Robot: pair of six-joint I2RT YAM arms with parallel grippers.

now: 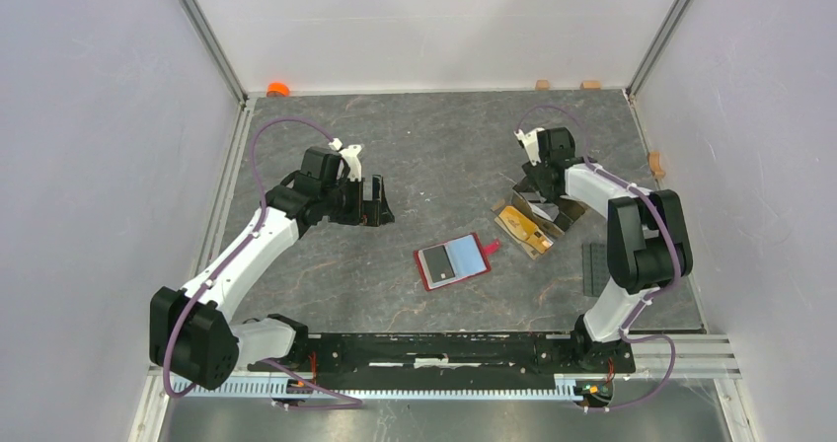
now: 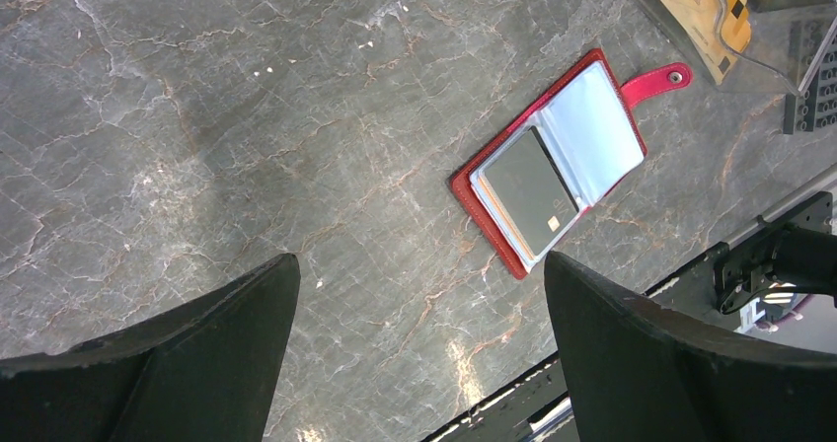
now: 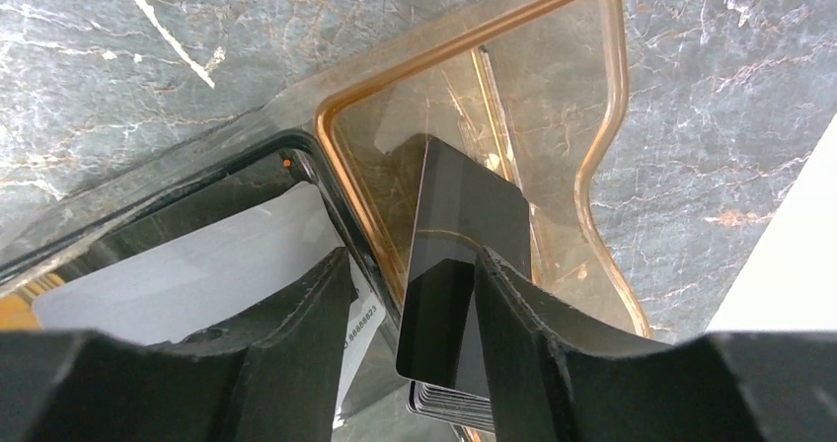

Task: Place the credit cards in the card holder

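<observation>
The red card holder (image 1: 451,260) lies unfolded on the table, a dark card (image 2: 530,190) in one side and a pale blank sleeve on the other. To its left my left gripper stands open and empty over bare table. My right gripper is inside the clear divided bin, its fingers part open. A black card (image 3: 475,200) leans up in the rear compartment, its lower part lying between and beneath the fingertips; the right finger overlaps its edge. Below it shows a stack of card edges (image 3: 446,403).
In the bin's neighbouring compartment lies a white card (image 3: 197,264). A yellow card (image 1: 524,227) sits in the front compartment. A dark keypad-like pad (image 1: 595,269) rests at the right. Open table surrounds the holder.
</observation>
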